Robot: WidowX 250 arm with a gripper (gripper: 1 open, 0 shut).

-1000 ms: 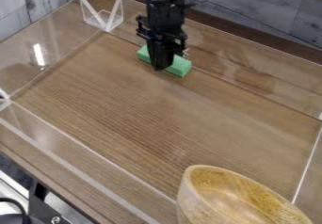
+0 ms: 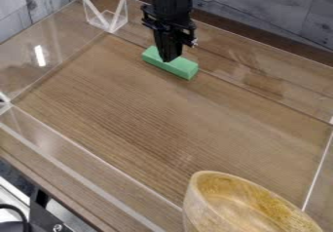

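Note:
A light green rectangular block [image 2: 178,69] lies flat on the wooden table near its back middle. My black gripper [image 2: 158,51] hangs over the block's upper left end, its lower tip just above or at the block's top edge. Whether its fingers are open or shut cannot be seen clearly.
A yellow bowl [image 2: 240,203] sits at the front right corner. Clear plastic items stand along the left edge and back left. A dark cable lies at the lower left. Much of the wooden table [image 2: 156,129] is bare.
My gripper has risen toward the back of the table, uncovering more of the green block, which stays in about the same place.

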